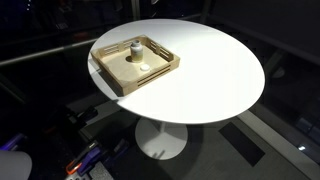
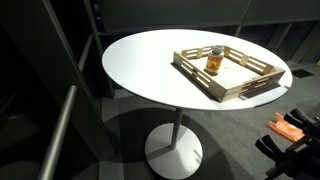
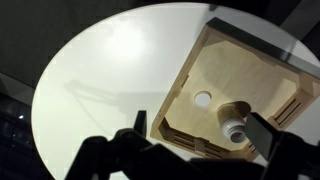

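Note:
A small bottle with a white cap point(image 1: 136, 50) stands upright inside a shallow wooden tray point(image 1: 120, 84). Its label looks orange in exterior view 2, where the bottle point(image 2: 215, 63) is near one tray wall. A round white disc point(image 1: 145, 67) lies flat on the tray floor beside it, and the wrist view shows this disc point(image 3: 203, 99) too. My gripper is open above the tray's edge, its dark fingers wide apart and nothing held between them. From above, the bottle point(image 3: 233, 130) appears close to the right finger.
The tray sits toward one edge of a round white table point(image 1: 215, 70), most of which is bare. A single white pedestal point(image 2: 174, 150) supports the table. An orange item point(image 2: 285, 125) shows beside dark arm parts at the right of exterior view 2.

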